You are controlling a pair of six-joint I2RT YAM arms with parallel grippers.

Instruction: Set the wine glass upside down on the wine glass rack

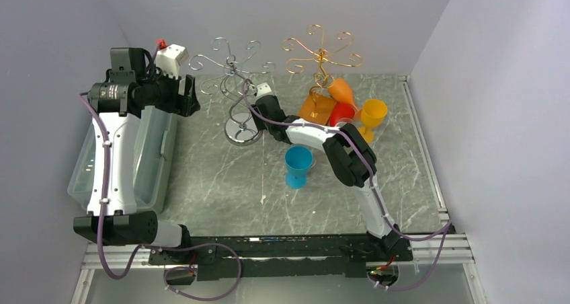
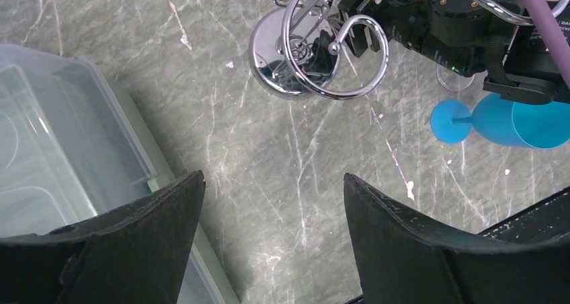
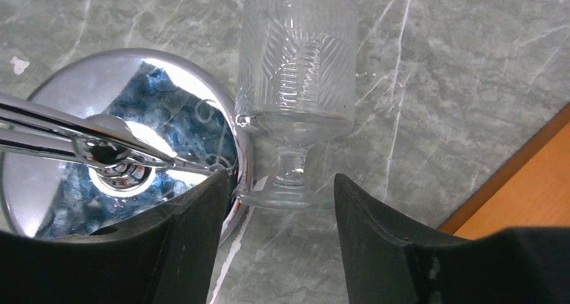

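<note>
A clear textured glass goblet (image 3: pixel 296 82) lies on the marble table just beside the round chrome base (image 3: pixel 121 82) of the silver rack (image 1: pixel 232 68). My right gripper is open at the goblet's foot, its fingers to either side of it; in the top view it is mostly hidden by its own arm near the rack's base. My left gripper is open above the table left of the rack, nothing between its fingers.
A translucent plastic bin (image 2: pixel 47 142) fills the left. A gold rack (image 1: pixel 322 55) with orange, red and yellow (image 1: pixel 374 111) cups stands at the right. A blue goblet (image 1: pixel 298 161) sits in the middle front; the front left of the table is clear.
</note>
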